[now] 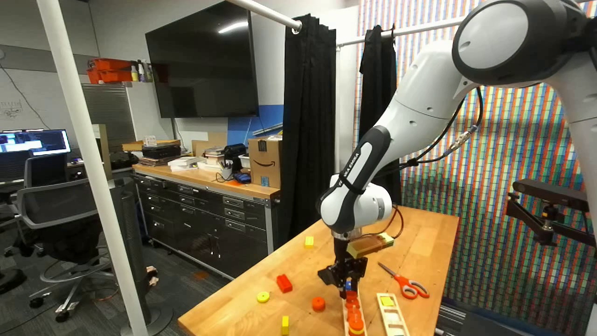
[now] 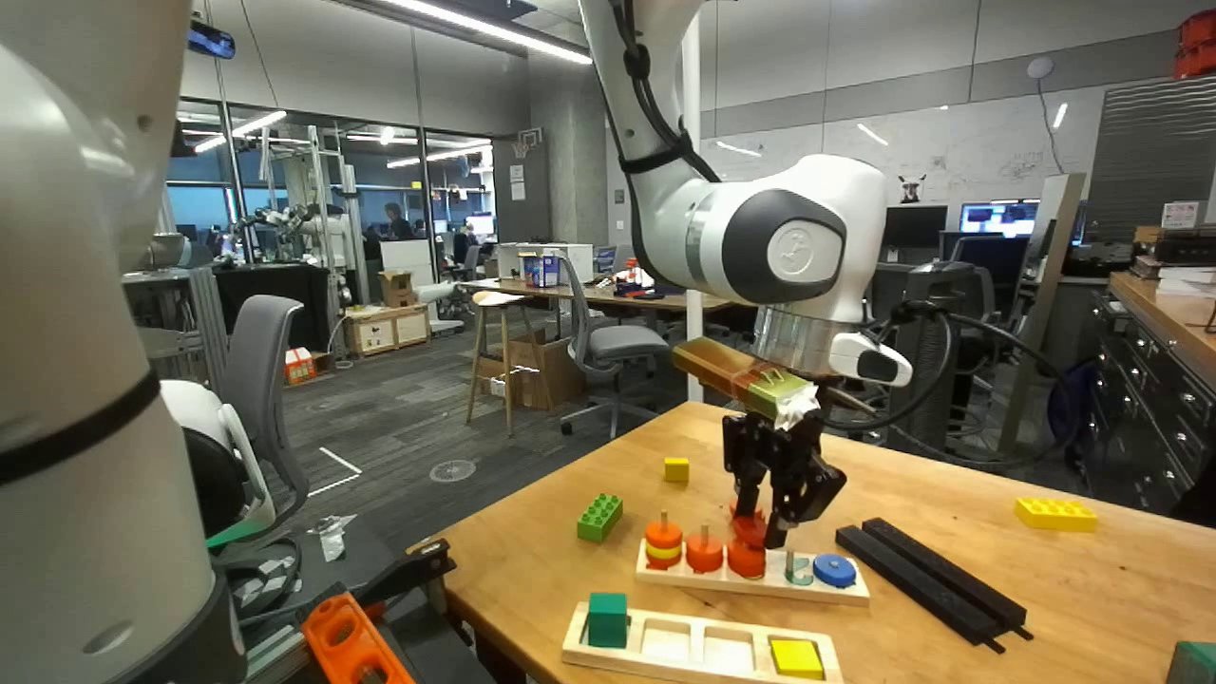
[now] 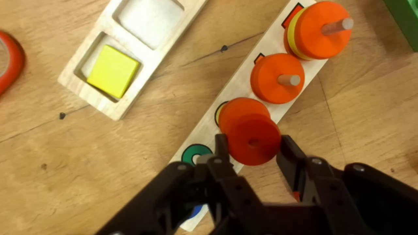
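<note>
My gripper is shut on a red disc (image 3: 253, 143), with a finger on either side. In the wrist view the held disc overlaps an orange disc (image 3: 242, 105) at the third place of the wooden peg board (image 3: 203, 124); whether the two touch is hard to tell. One orange disc (image 3: 276, 80) sits on the neighbouring peg. Beyond it, a stack of orange discs with a yellow one (image 3: 323, 33) fills the end peg. In exterior view 2, a blue disc (image 2: 834, 570) lies at the board's other end, beside a peg with no disc.
Alongside stands a wooden shape tray (image 2: 712, 648) with a yellow square (image 2: 797, 657) and a green block (image 2: 607, 620). Scissors (image 1: 409, 286) lie past it. A loose orange disc (image 1: 318, 303), a yellow disc (image 1: 263, 297) and a red brick (image 1: 284, 283) rest on the table. Black bars (image 2: 929, 581) lie near the board.
</note>
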